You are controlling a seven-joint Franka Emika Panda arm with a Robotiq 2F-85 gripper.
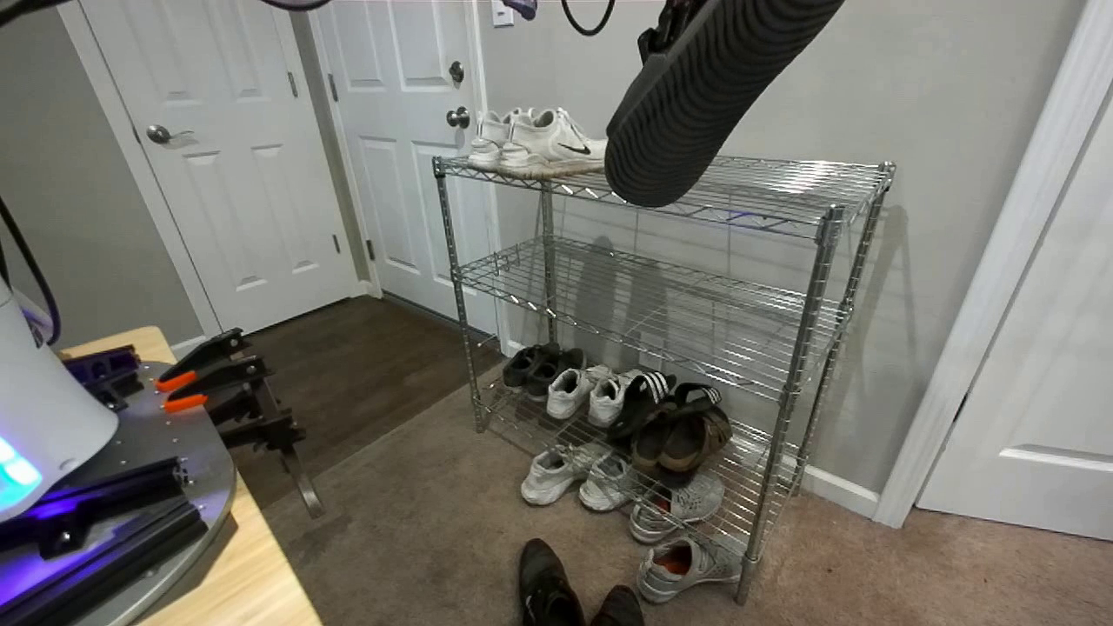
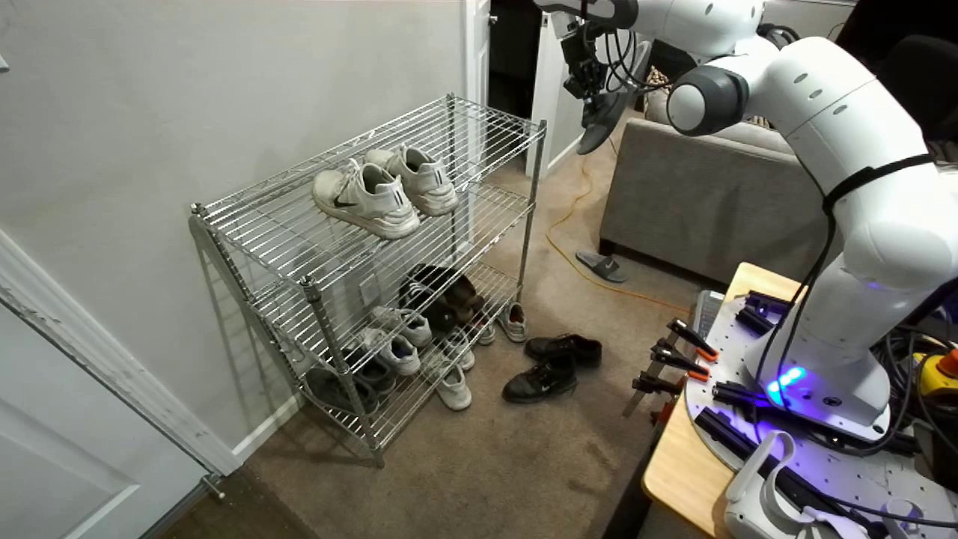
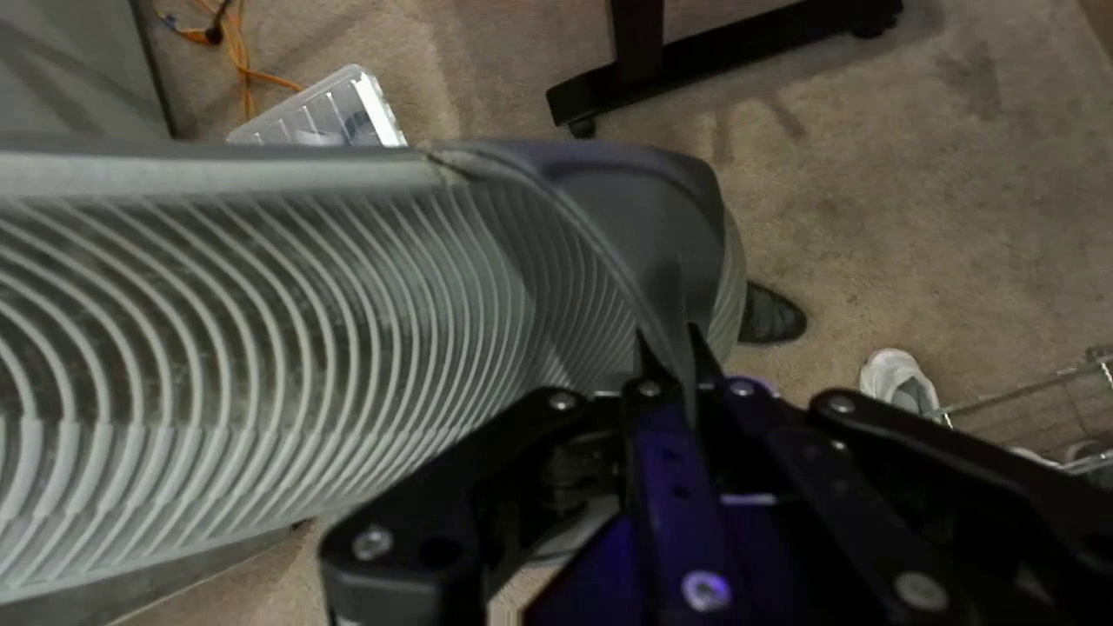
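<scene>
A dark grey slide sandal (image 1: 699,99) with a ribbed sole hangs in the air, its sole turned toward the camera in exterior view 1. My gripper is shut on the sandal's edge, and the ribbed sole (image 3: 313,365) fills the left of the wrist view. In exterior view 2 the gripper (image 2: 594,106) holds the sandal (image 2: 606,121) tilted downward, to the right of the wire rack (image 2: 539,135) and apart from it. A matching-looking slide (image 2: 602,266) lies on the carpet by the couch.
White sneakers (image 1: 548,141) occupy one end of the top shelf; its other end (image 1: 803,183) is bare. The middle shelf (image 1: 668,297) is empty. Several shoes crowd the bottom shelf and floor. Black dress shoes (image 2: 543,377) lie before the rack. A couch (image 2: 682,206) stands behind.
</scene>
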